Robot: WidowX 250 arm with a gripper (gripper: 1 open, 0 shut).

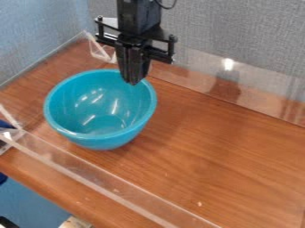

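A turquoise bowl (95, 116) rests upright on the wooden table at the left of the camera view. My black gripper (134, 73) is over the bowl's back right rim, pointing down with its fingertips at or just above that rim. The fingers look shut; whether the rim is between them is hard to tell.
The wooden table (226, 160) is clear to the right. Clear acrylic walls line its back and front left edges, with a grey textured backdrop behind. A small blue object (6, 126) shows at the left edge.
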